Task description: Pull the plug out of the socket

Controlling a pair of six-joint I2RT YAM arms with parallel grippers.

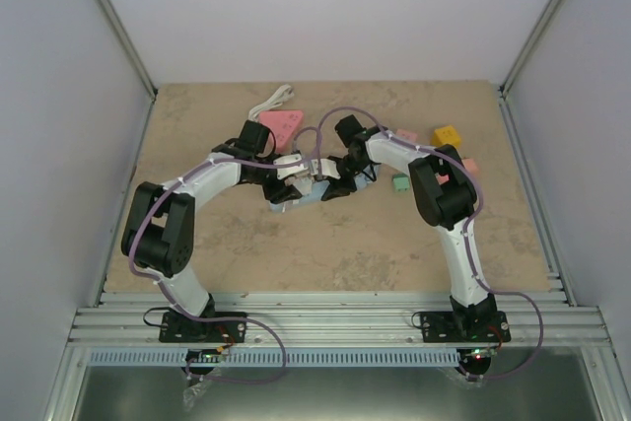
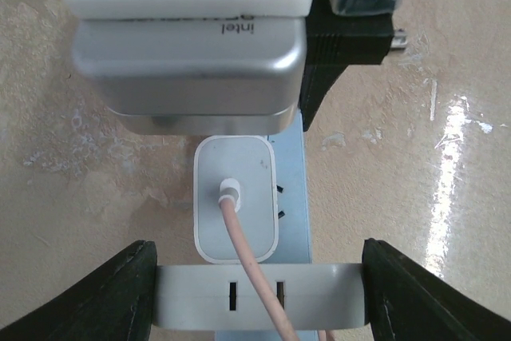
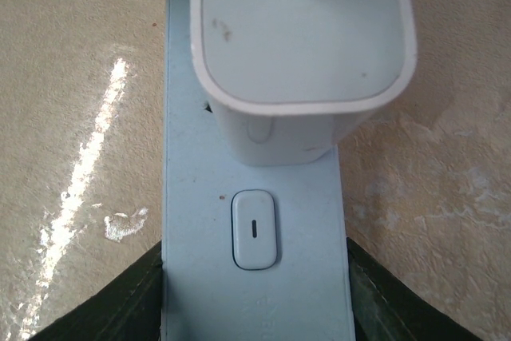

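Observation:
Lying across the middle of the table is a pale-blue socket strip. A white plug sits on it, a pink cable rising from its top; from the other side, the plug stands on the strip's face. My left gripper has its fingers spread apart. A white band with two dark slots spans between them; whether it is gripped cannot be told. The plug shows ahead of these fingers. My right gripper is shut across the strip's width, next to a small switch.
The right arm's camera is close in front of my left gripper. A pink block and a white coiled cable lie behind the left arm. Coloured blocks, including a yellow one, rest at right. The table's front is clear.

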